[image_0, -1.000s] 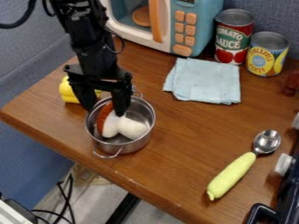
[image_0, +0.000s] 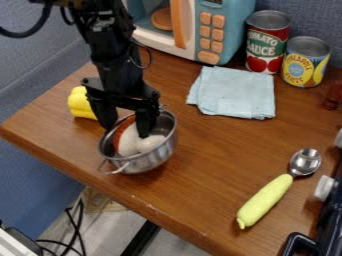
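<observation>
My black gripper (image_0: 131, 118) reaches down into the steel pot (image_0: 151, 160) at the table's left, over a white item (image_0: 138, 143) and an orange-red item (image_0: 123, 131) inside. Its fingertips are partly hidden in the pot, so I cannot tell whether they are open or shut on anything. A yellow object (image_0: 80, 102) lies behind the arm.
A toy microwave (image_0: 185, 25), a tomato sauce can (image_0: 266, 45), a yellow can (image_0: 306, 62) and a folded cloth (image_0: 233, 92) stand or lie at the back. A yellow-handled spoon (image_0: 265, 201) lies right, beside black objects. The middle of the wooden table (image_0: 214, 160) is clear.
The gripper has moved slightly right and lower into the pot, now covering more of its contents.
</observation>
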